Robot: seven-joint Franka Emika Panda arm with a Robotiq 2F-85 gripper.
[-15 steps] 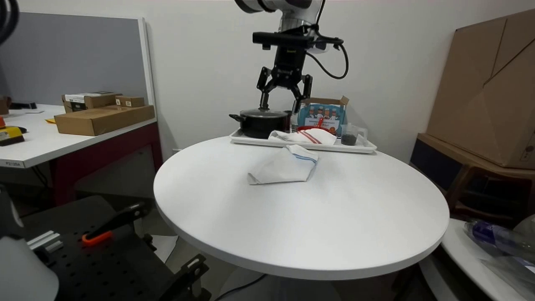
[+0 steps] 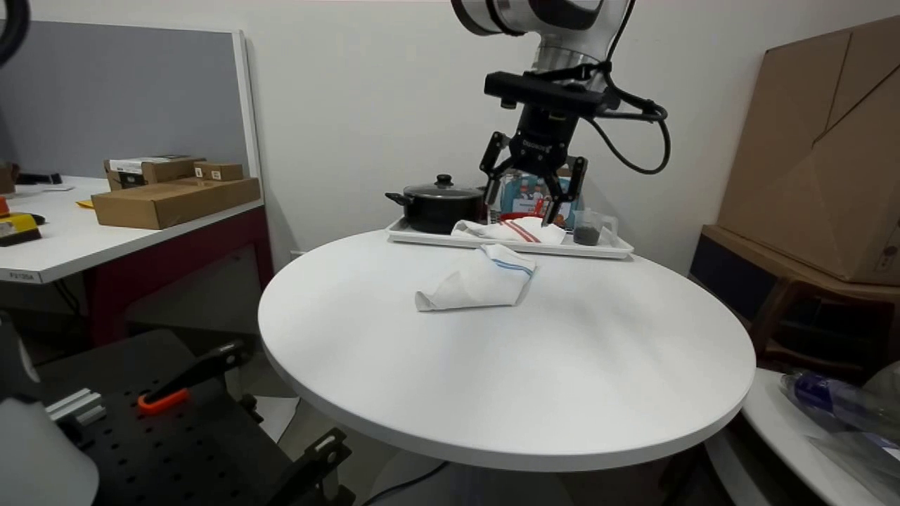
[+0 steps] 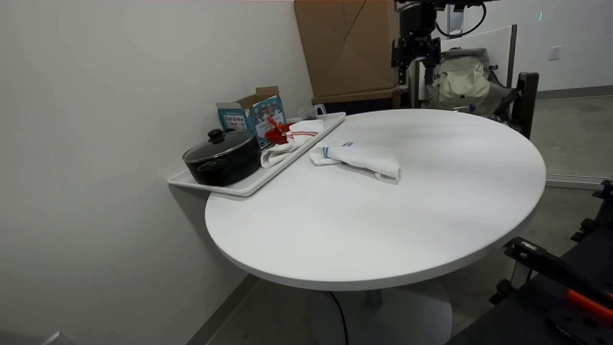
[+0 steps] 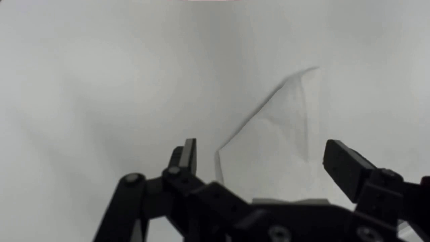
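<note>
A white towel with blue stripes lies folded and rumpled on the round white table. My gripper hangs in the air above the table, its fingers spread wide and nothing between them. In the second exterior view the gripper is well above the table's far side, apart from the blue-striped towel. Looking down from the wrist, the pale towel shows between and beyond the open fingers, some way below; its near part is hidden by the gripper.
Along the wall a white tray holds a lidded black pot, a red-striped towel, a red item, a blue box and a clear cup. The table's front and right are bare.
The arm and open gripper have moved to the right and slightly lower in the first exterior view, from over the pot to before the blue box. The towels and tray look essentially unchanged.
</note>
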